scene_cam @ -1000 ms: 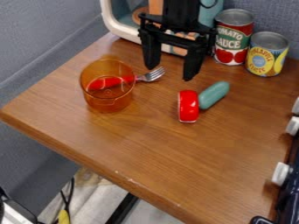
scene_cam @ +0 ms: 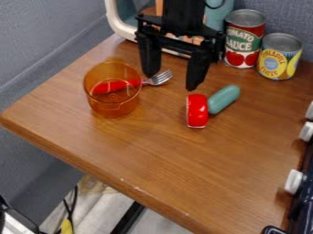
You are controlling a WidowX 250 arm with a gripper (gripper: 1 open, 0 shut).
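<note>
My black gripper (scene_cam: 174, 68) hangs at the top centre, open, its two fingers apart above the table with nothing between them. Below it a red cylinder (scene_cam: 196, 111) stands beside a teal rounded object (scene_cam: 224, 99). An orange transparent cup (scene_cam: 112, 104) stands at the left, with a red-handled fork (scene_cam: 154, 79) partly seen through or behind it.
A tomato can (scene_cam: 242, 39) and a yellow can (scene_cam: 279, 58) stand at the back right. A white and teal container is behind the gripper. A dark appliance (scene_cam: 297, 206) with white knobs edges the right. The wooden table (scene_cam: 171, 174) is clear in front.
My gripper has shifted slightly left over the last second. The objects on the table look unmoved.
</note>
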